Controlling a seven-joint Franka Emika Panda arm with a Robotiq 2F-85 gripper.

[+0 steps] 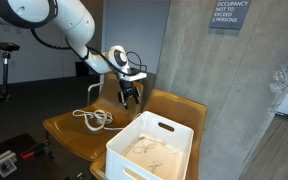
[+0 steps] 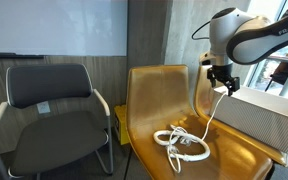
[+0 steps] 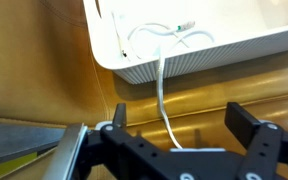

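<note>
A loosely coiled white cable lies on a tan chair seat. One strand of the cable runs over the rim of the white bin, and thinner loops lie on the bin's floor. The bin sits on the neighbouring tan chair. My gripper hangs above the seats, near the bin's coil-side end. In the wrist view the gripper is open, its fingers wide apart. The strand passes through the view between them, apart from both, and nothing is held.
Tan chair backs rise behind the seats, close to the arm. A dark grey chair stands apart on the left in exterior view 2. The concrete wall is behind the bin.
</note>
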